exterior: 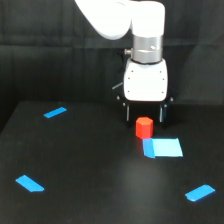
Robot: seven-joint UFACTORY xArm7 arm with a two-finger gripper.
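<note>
A small red block (144, 128) rests on the black table, just behind a light blue square (168, 147). My gripper (145, 112) points down with its fingers spread wide, one to each side of the block in the picture. It is open, and nothing is seen held between the fingers. The dark fingers barely stand out from the black background, so I cannot tell whether their tips reach down beside the block.
A darker blue strip (148, 148) lies at the square's left edge. Other blue tape marks lie at the back left (55, 112), front left (30, 184) and front right (200, 192). The left and middle of the table are bare.
</note>
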